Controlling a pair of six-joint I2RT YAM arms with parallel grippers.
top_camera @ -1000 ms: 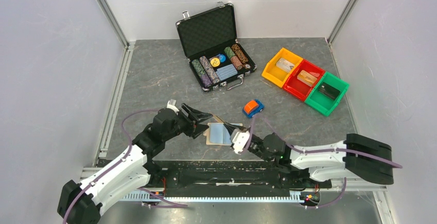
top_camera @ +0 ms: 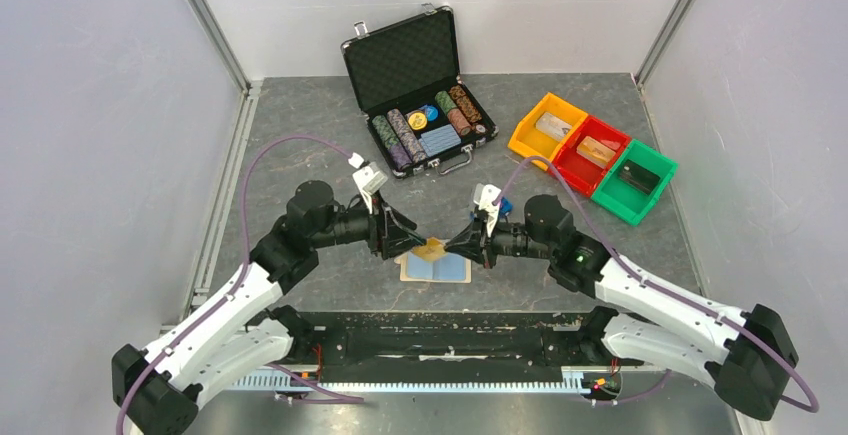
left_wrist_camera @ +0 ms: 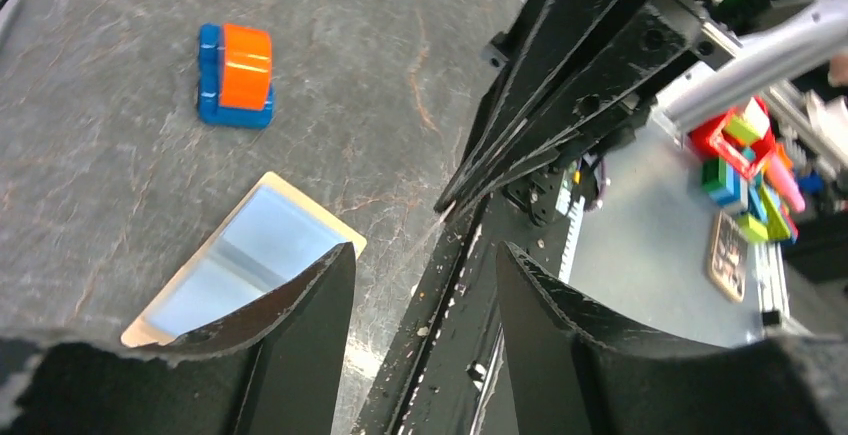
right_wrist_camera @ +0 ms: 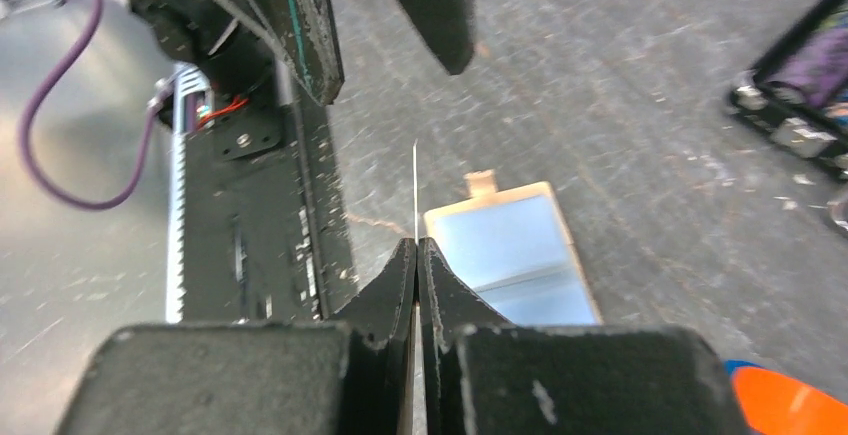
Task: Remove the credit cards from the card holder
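Note:
A thin tan-yellow card [top_camera: 431, 249] hangs over the open card holder [top_camera: 436, 277], gripped by its right end in my right gripper [top_camera: 449, 246], which is shut on it. In the right wrist view the card [right_wrist_camera: 415, 190] stands nearly edge-on, a fine line rising from the shut fingertips. My left gripper is part open, its two fingers spread toward the card's free end; whether the card reaches between them I cannot tell. Tan-bordered, with pale blue inner panels, the holder [left_wrist_camera: 265, 245] lies flat on the grey table.
A blue and orange toy car [left_wrist_camera: 236, 75] sits behind the right gripper. Toward the back stand an open black case [top_camera: 403, 60] of chips and yellow, red [top_camera: 575, 167] and green bins. Bare table surrounds the holder.
The right arm has swung round, and the card has turned from slanting upright to lying more broadly in the top view. My left gripper has turned and moved down toward the card.

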